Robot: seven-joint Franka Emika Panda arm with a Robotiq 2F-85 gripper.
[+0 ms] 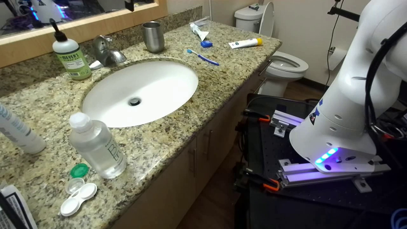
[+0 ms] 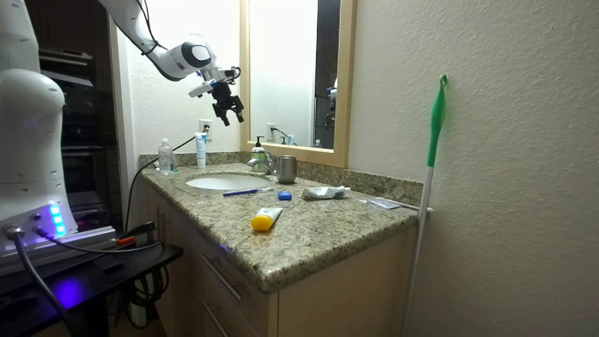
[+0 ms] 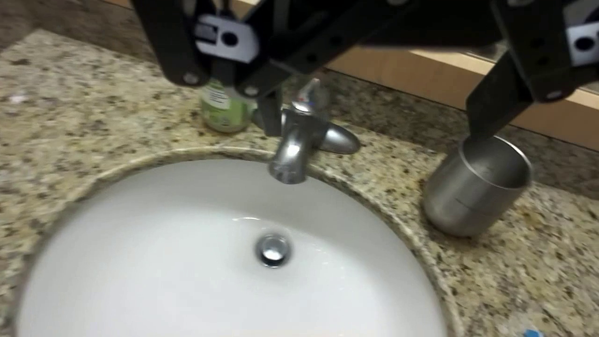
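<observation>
High above the sink, my gripper (image 2: pixel 234 121) stands open with nothing between its fingers. In the wrist view its two dark fingers (image 3: pixel 500 101) spread wide across the top, the faucet (image 3: pixel 300 137) showing below and between them. A steel cup (image 3: pixel 474 188) stands upright and empty to the right of the faucet, partly overlapped by one finger from this angle. The green-labelled soap bottle (image 1: pixel 71 55) is upright left of the faucet. The white oval sink (image 1: pixel 152 89) is empty. A blue toothbrush (image 1: pixel 204 57) lies flat on the counter beyond the sink.
Along the counter's front left stand a clear bottle (image 1: pixel 100 147) and a white tube (image 1: pixel 19 131), near a contact lens case (image 1: pixel 78 199). A yellow-capped tube (image 1: pixel 246 43), a blue box (image 1: pixel 206 44) and a crumpled tube (image 1: pixel 198 32) lie at the far end. The mirror (image 2: pixel 283 67) rises behind.
</observation>
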